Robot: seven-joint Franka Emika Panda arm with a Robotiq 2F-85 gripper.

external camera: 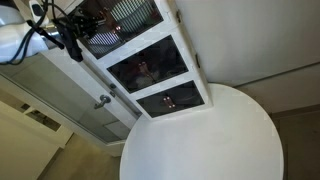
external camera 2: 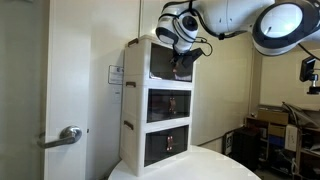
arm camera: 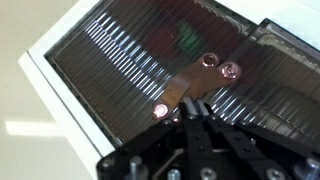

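Observation:
A white cabinet [external camera: 172, 49] with three dark ribbed doors stands upright on a round white table. My gripper is at the top door [arm camera: 110, 75], close to its front. In the wrist view its fingers are together, with nothing visible between them. A brown leather tab [arm camera: 180, 88] with copper-coloured rivets lies just beyond the fingertips; a second brown tab [arm camera: 212, 75] is beside it. Whether the fingertips touch the tab cannot be told. In exterior view 2 the gripper [external camera 2: 182, 66] is in front of the top door, which looks closed.
The middle door [external camera 2: 168, 104] and the bottom door [external camera 2: 165, 144] are closed, with pairs of tabs. The round table [external camera: 210, 140] is bare in front of the cabinet. A room door with a metal handle [external camera 2: 70, 134] stands beside it.

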